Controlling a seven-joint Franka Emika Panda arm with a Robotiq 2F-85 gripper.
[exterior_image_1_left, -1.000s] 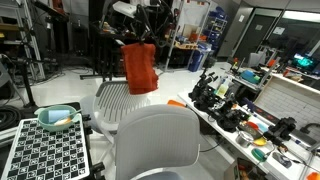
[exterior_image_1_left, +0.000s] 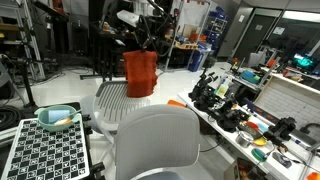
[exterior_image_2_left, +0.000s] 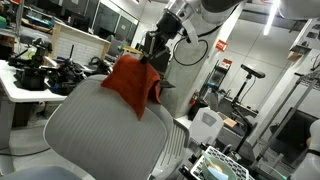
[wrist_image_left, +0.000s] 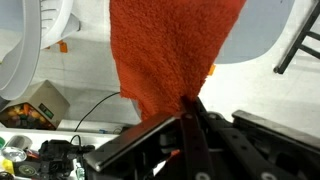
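A red cloth (exterior_image_1_left: 141, 75) hangs in loose folds from my gripper (exterior_image_1_left: 147, 46), which is shut on its upper part. In exterior view 2 the cloth (exterior_image_2_left: 132, 86) drapes across the upper part of a grey chair backrest (exterior_image_2_left: 105, 122); whether it touches the chair cannot be told. In the wrist view the red cloth (wrist_image_left: 165, 50) fills the upper middle and runs to the dark fingertips, hiding part of the floor and of a grey chair seat.
Nearest exterior view 1 stands another grey chair (exterior_image_1_left: 158, 140). A checkered board (exterior_image_1_left: 45, 150) with a teal bowl (exterior_image_1_left: 58, 117) is at the left. Cluttered workbenches (exterior_image_1_left: 240, 110) line the right side, and pale floor shows between.
The gripper and the hanging cloth have come down slightly over the last second. The cloth stays gripped, and the chairs and board have not moved.
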